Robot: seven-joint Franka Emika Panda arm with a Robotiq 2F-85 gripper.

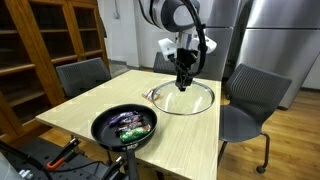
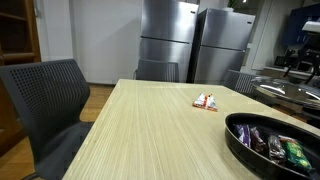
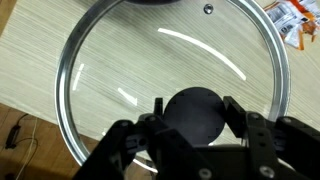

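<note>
My gripper is shut on the dark round knob (image 3: 193, 116) of a glass lid (image 3: 150, 60). In the first exterior view the lid (image 1: 187, 98) hangs above the table, to the right of the black pan (image 1: 97, 128), with the gripper (image 1: 183, 84) over its middle. The pan stands uncovered with several colourful wrapped packets (image 1: 130, 124) inside. At the right edge of the second exterior view, part of the lid (image 2: 290, 93) shows above and behind the pan (image 2: 240, 122). A dark part of the pan (image 3: 150, 2) just enters the top of the wrist view.
A red and white packet (image 2: 205, 102) lies on the table (image 2: 150, 130) beyond the pan. Grey chairs (image 1: 245, 112) stand around. Much of the tabletop is bare.
</note>
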